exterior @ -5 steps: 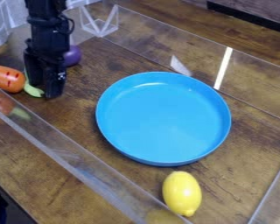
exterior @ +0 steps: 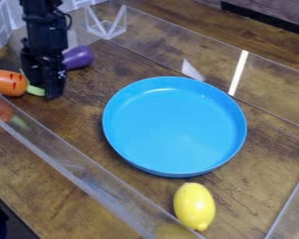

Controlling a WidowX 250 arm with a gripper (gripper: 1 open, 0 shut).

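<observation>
My black gripper [exterior: 45, 75] is low at the upper left of the camera view, just beside an orange carrot [exterior: 7, 82] whose green top reaches under it. A purple eggplant [exterior: 78, 58] lies right behind the gripper, to its right. The fingertips are dark and partly hard to make out against the carrot's top. A blue plate [exterior: 175, 126] is in the middle, and a yellow lemon [exterior: 194, 205] lies at the bottom.
Clear acrylic walls [exterior: 90, 182] border the wooden table along the lower left, the back and the right. Bare wood surrounds the plate, with free room between it and the carrot.
My gripper has moved a little to the left, toward the carrot, uncovering more of the eggplant. The plate and lemon have not moved.
</observation>
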